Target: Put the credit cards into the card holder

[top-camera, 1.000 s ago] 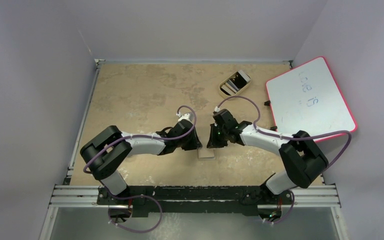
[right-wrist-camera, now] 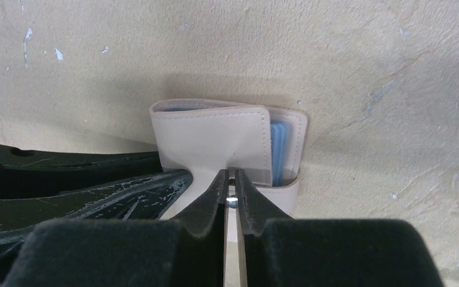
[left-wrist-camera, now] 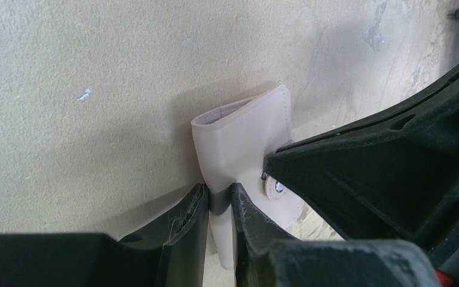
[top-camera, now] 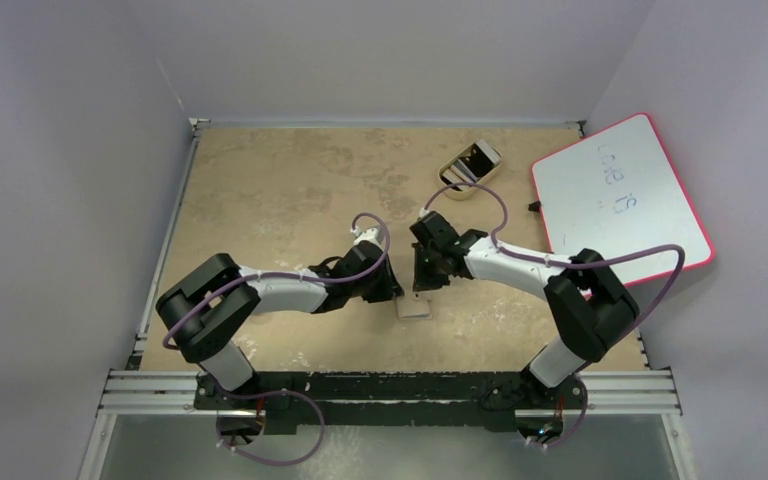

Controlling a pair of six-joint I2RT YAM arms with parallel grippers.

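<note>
A pale pink card holder with a snap button lies on the table between both grippers, a blue card showing at its side in the right wrist view. My left gripper is at the holder's folded spine, fingertips close together on either side of a narrow part of it; whether they grip it is unclear. My right gripper is over the holder's snap, fingertips nearly together; what is between them is hard to see.
A tan box with cards inside stands at the back right. A whiteboard lies along the right side. The back left of the table is clear.
My right gripper and arm have moved slightly left and up in the top view. The left arm has barely moved.
</note>
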